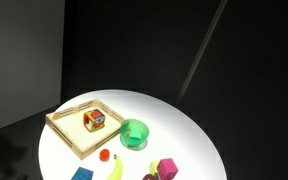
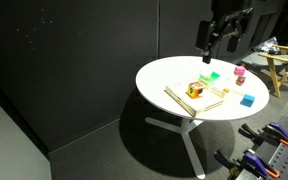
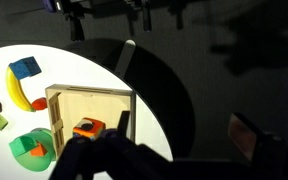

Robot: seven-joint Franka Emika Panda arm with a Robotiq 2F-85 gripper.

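Observation:
My gripper (image 2: 220, 50) hangs high above the table in exterior view 2, with its two fingers apart. In the wrist view the gripper shows its dark fingers spread wide at the bottom, with the white table's edge and dark floor between them. A shallow wooden tray (image 1: 56, 125) lies on the round white table, holding a small red, yellow and blue toy (image 1: 94, 120). Beside the tray stands a green bowl (image 1: 135, 143) with a green piece inside; the wrist view also shows an orange piece (image 3: 38, 150) there.
Near the tray lie a red round thing (image 1: 104, 155), a blue block (image 1: 82, 174), a yellow banana (image 1: 116, 171) and a magenta cube (image 1: 167, 169). Bare white table (image 1: 174, 125) shows to the bowl's right. A chair (image 2: 275, 65) stands behind.

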